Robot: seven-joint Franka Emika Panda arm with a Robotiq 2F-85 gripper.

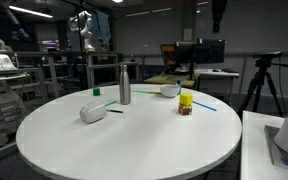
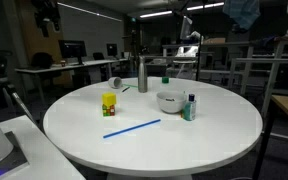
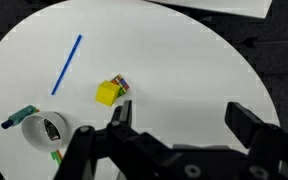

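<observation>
My gripper is open above the round white table, its two dark fingers wide apart and nothing visible between them. A yellow block lies ahead and to the left of the fingers in the wrist view, with a multicoloured block against it. In exterior view 2 the yellow block appears on top of the coloured one. A white bowl stands beside a small teal bottle. A blue stick lies flat on the tabletop. Something dark shows inside the bowl in the wrist view.
A tall metal bottle stands upright towards the back. A white cup lies on its side, with a small green block and thin pens nearby. The front of the white table is clear.
</observation>
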